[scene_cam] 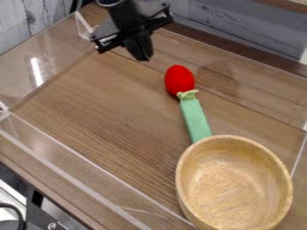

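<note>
My gripper [142, 56] hangs over the back middle of the wooden table [96, 117], shut, with nothing visible between its fingers. To its right and a little nearer, a red object [181, 78] lies against the upper end of a long green piece [195, 118], which runs down toward a large light wooden bowl [234, 184] at the front right.
The left and middle of the table are bare. A pale wall and ledge [258, 31] border the back. A dark cable [10, 213] shows at the lower left, off the table's edge.
</note>
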